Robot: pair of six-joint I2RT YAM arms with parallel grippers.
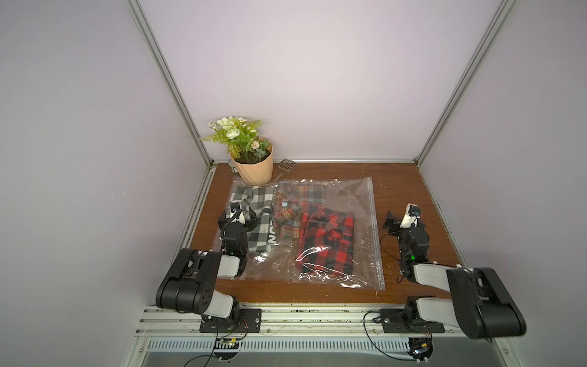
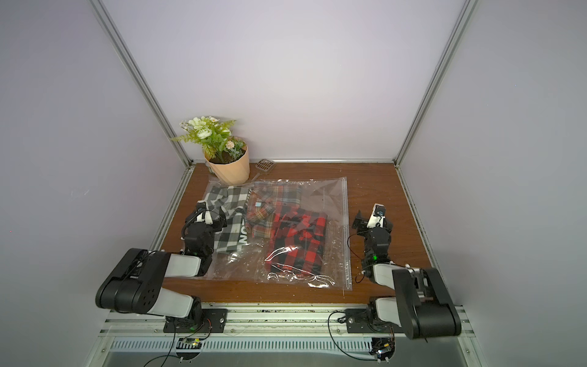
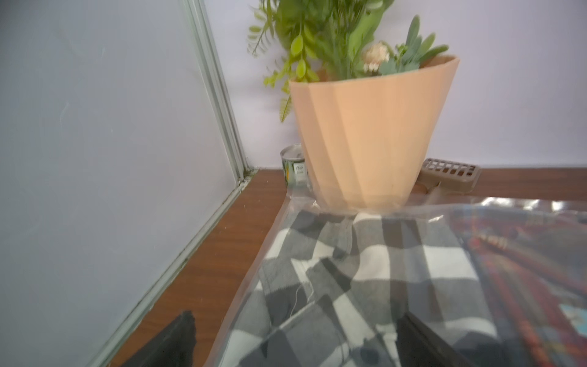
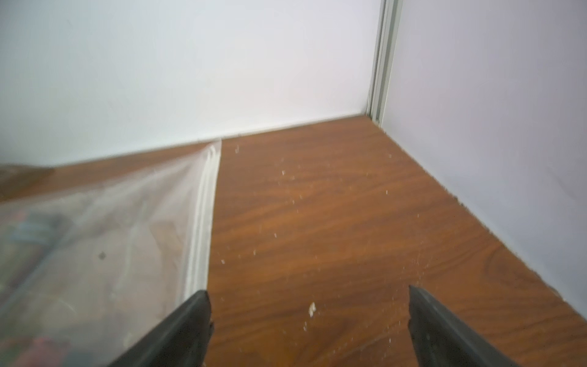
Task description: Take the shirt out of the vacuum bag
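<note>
A clear vacuum bag (image 1: 342, 195) lies flat on the table, its zip edge (image 4: 200, 244) on the right side. Inside it, from left to right, are a grey-and-white checked shirt (image 3: 373, 269), an orange-brown plaid shirt (image 1: 287, 211) and a red-and-black checked shirt (image 1: 327, 244). Over the bag's left part, above the grey shirt, stands my left gripper, open and empty. My right gripper is open over bare wood, just right of the zip edge, touching nothing. Whether the zip is sealed cannot be told.
A peach flowerpot (image 1: 255, 168) with flowers stands at the back left, against the bag's far edge. Behind it are a small can (image 3: 294, 165) and a brown slotted object (image 3: 450, 174). Bare table (image 4: 342, 202) lies right of the bag, with walls on three sides.
</note>
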